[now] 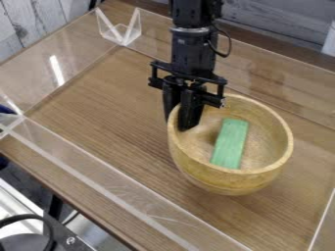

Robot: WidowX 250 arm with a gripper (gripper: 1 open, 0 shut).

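Note:
A tan bowl [211, 168] is tilted in the middle right, with a green rectangular object [228, 144] inside it. My black gripper [183, 116] reaches down from the top and is shut on the bowl's upper left rim. The fingertips are partly hidden at the rim.
The wooden table [98, 127] has clear room to the left and below the bowl. A clear plastic object [119, 27] stands at the back left. Dark and blue items sit at the left edges, partly out of view.

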